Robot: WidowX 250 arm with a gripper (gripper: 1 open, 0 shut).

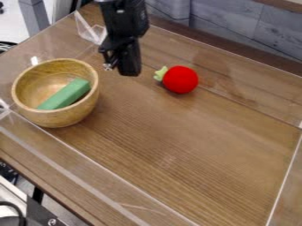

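Note:
My gripper [123, 66] hangs over the back of the wooden table, just behind and right of a tan bowl [87, 110]. It looks shut, with nothing visible between its fingers, though they are small and dark. A green oblong object [64, 94] lies inside the bowl. A red round object [181, 79] with a pale green top, like a tomato or strawberry, lies to the right of the gripper.
A crumpled clear plastic item [92, 29] sits at the back left, behind the gripper. The table [195, 159] is bare at the front and right. Dark cables hang beyond the near left edge.

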